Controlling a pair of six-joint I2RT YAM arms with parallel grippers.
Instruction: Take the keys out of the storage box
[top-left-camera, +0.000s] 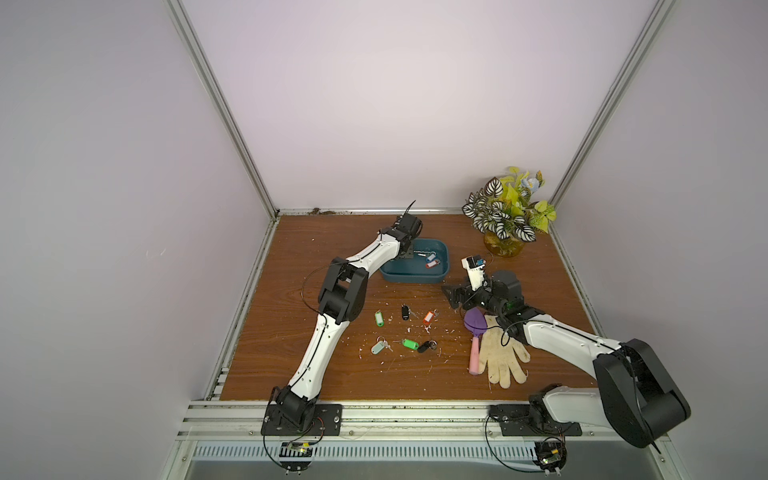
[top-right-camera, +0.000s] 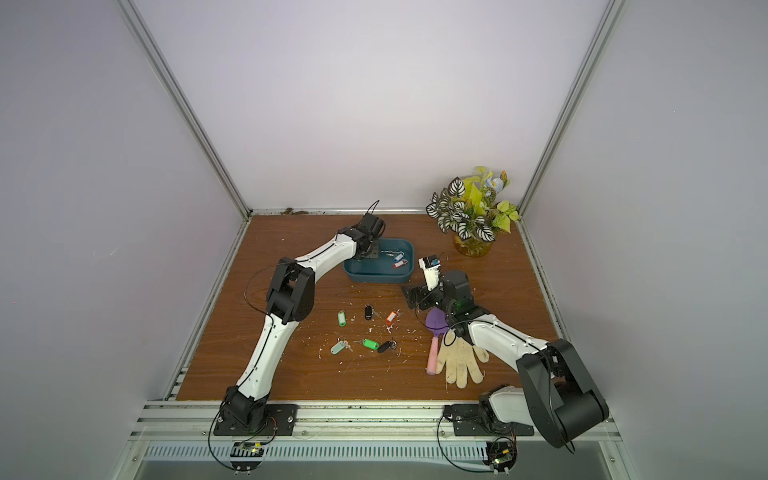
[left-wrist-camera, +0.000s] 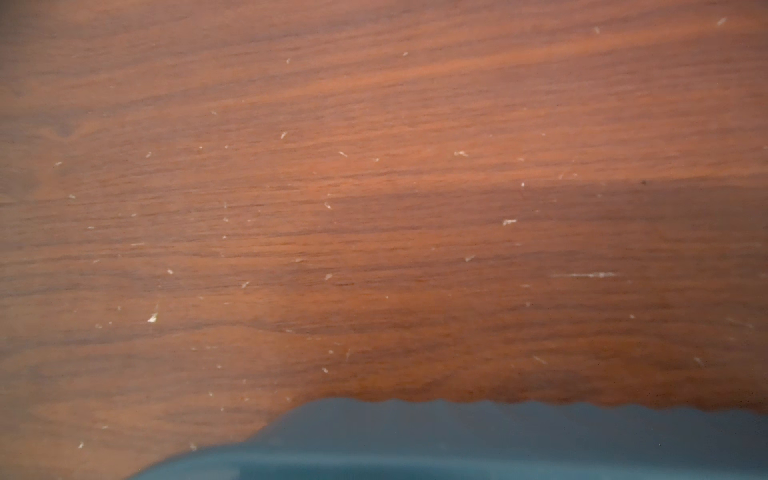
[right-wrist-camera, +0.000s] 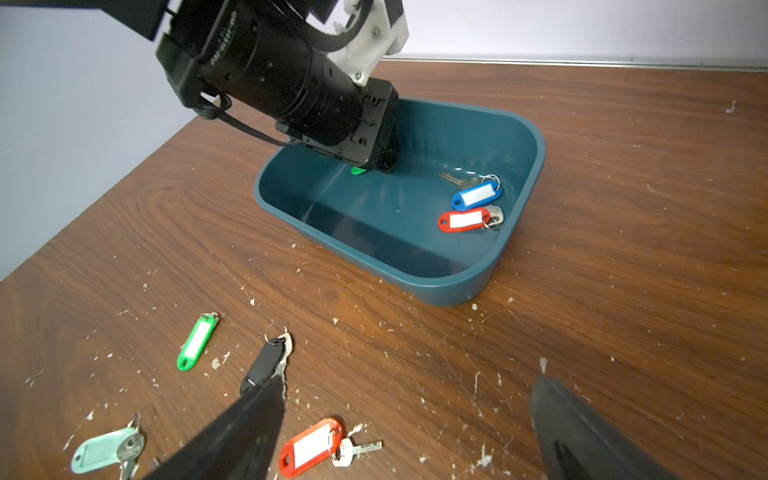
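Observation:
The teal storage box stands toward the back of the table. A key with a blue tag and another with a red tag lie on its floor at the right. My left gripper reaches down into the box's left part, beside a mostly covered green tag. Its fingertips are hidden, so its grip on anything is unclear; the left wrist view has only table and box rim. Right of the box, my right gripper stands open and empty, its fingers blurred at the bottom.
On the table in front of the box lie several tagged keys, among them a green tag, a black one and a red one. A purple-headed tool and gloves sit under the right arm. A plant vase stands back right.

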